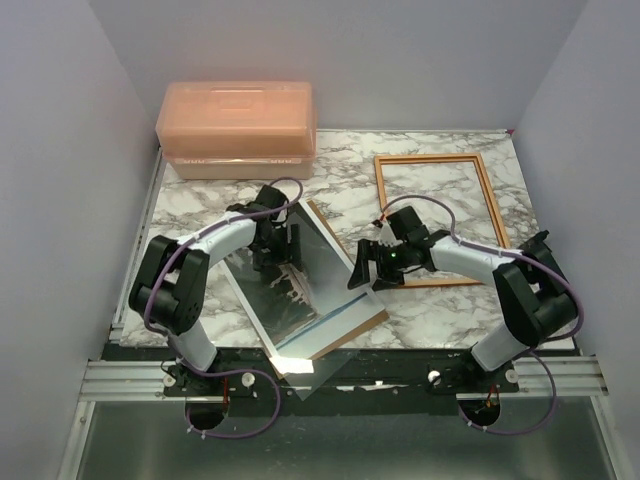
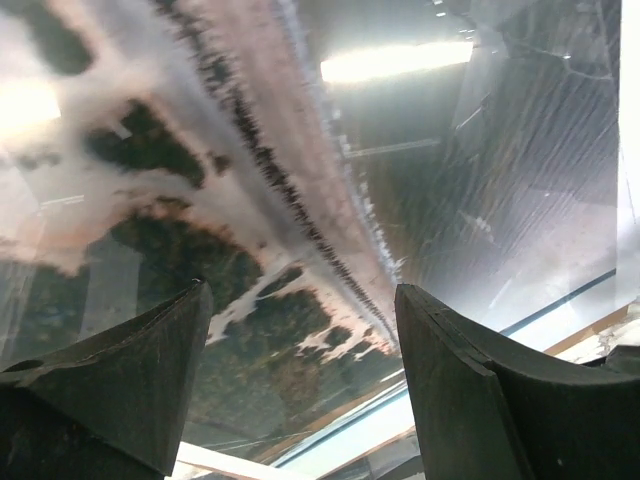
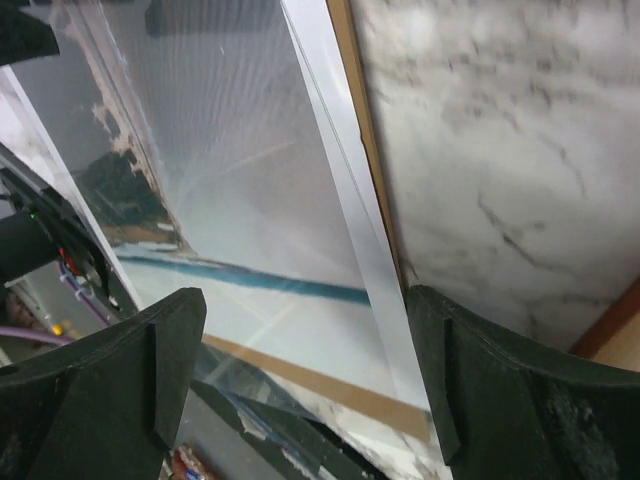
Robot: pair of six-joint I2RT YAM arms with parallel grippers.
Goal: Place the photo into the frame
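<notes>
A coastal photo (image 1: 345, 320) with a white border lies slanted on a brown backing board (image 3: 385, 410) in the middle of the table. A clear, glossy sheet (image 1: 312, 380) lies with the stack and sticks out past its near end. Above the photo's dark part, my left gripper (image 1: 284, 258) hangs open; in its wrist view only the glossy picture shows between the fingers. At the photo's right edge is my right gripper, also open, one finger (image 3: 440, 340) beside the white border. The empty wooden frame (image 1: 488, 200) lies at the right.
A translucent orange box (image 1: 237, 125) stands at the back left. The marble tabletop (image 1: 340, 170) is bare between the box and the frame. The stack's near end overhangs the table's front edge, above a dark gap (image 1: 400, 370).
</notes>
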